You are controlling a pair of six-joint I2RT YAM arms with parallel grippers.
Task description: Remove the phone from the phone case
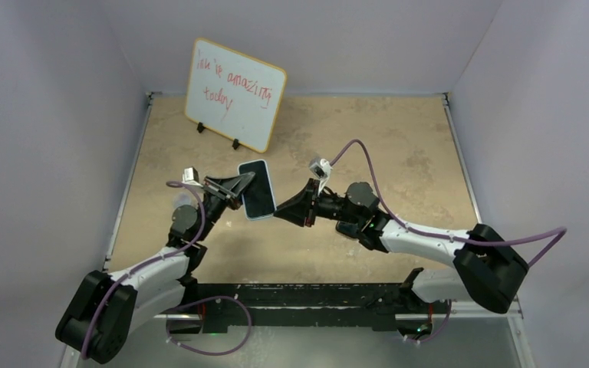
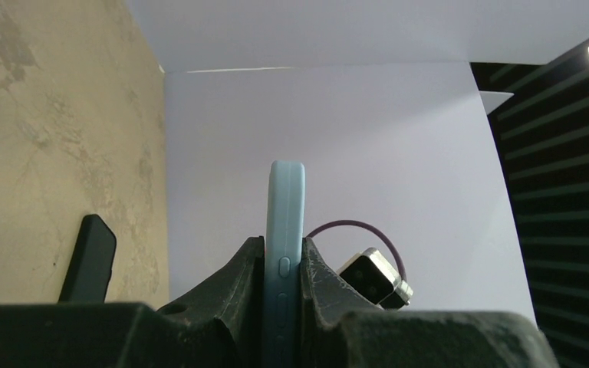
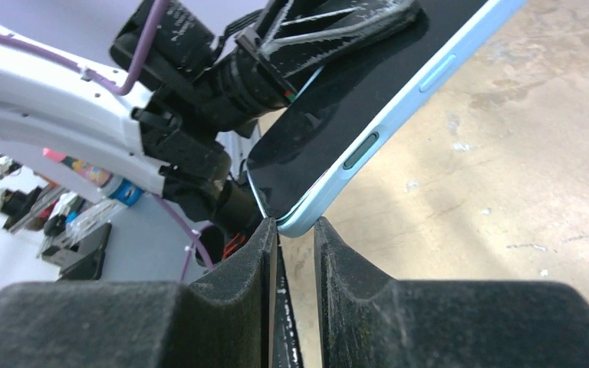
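The phone in its pale blue case is held upright in the air by my left gripper, which is shut on it; the left wrist view shows the case's buttoned edge between the fingers. My right gripper is at the phone's lower corner. In the right wrist view its fingertips are slightly apart, just below the case corner, where the dark phone shows inside the rim; whether they grip it is unclear.
A dark object lies on the board beneath my right arm, also visible in the left wrist view. A whiteboard stands at the back left. The board's back right is clear.
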